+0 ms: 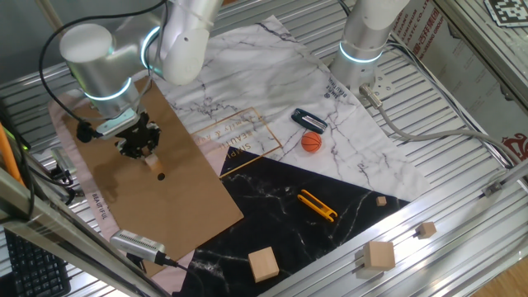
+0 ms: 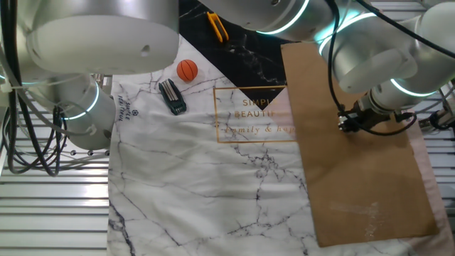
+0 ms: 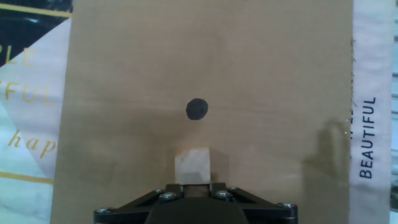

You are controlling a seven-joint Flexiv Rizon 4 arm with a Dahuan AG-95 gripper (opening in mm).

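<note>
A small pale wooden block [image 3: 193, 165] sits at the gripper's tips in the wrist view, just below a black round spot [image 3: 197, 109] on the brown board [image 3: 124, 74]. In exterior view 1 the block [image 1: 154, 165] is right under my gripper [image 1: 145, 152], close beside the spot [image 1: 162, 176] and apart from it. From above, the gripper has its fingers drawn in near the block's near edge. Whether they grip the block or only touch it is unclear. Exterior view 2 hides the block behind the gripper [image 2: 348, 122].
An orange ball [image 1: 311, 142], a dark stapler-like object [image 1: 309, 120] and a yellow cutter [image 1: 318, 205] lie on the marbled cloth. Larger wooden blocks [image 1: 263, 264] sit toward the front. A white device [image 1: 138, 245] stands at the board's front left. Much of the board is bare.
</note>
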